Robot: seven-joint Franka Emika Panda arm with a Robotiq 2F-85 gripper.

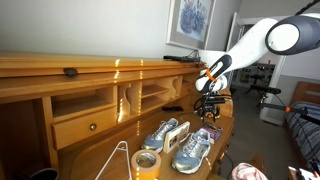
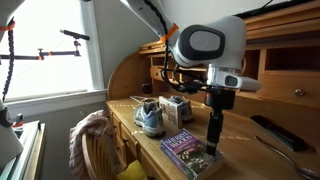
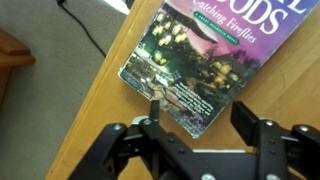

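Note:
A book [image 3: 205,60] with a purple and dark cover lies flat on the wooden desk; its title is cut off at the top of the wrist view. In the second exterior view the same book [image 2: 190,152] sits near the desk's front edge, below my gripper [image 2: 213,146]. Seen from the wrist, my gripper has its fingers partly apart, one on each side of the book's near corner. No hold on the book shows. From the first exterior view the gripper [image 1: 209,116] is small and dark, over the far end of the desk.
Grey shoes [image 1: 190,152] stand on the desk beside the book, with a roll of tape [image 1: 147,164] closer to that camera. A dark tray [image 2: 280,132] lies toward the shelves. A chair [image 2: 98,153] stands against the front edge.

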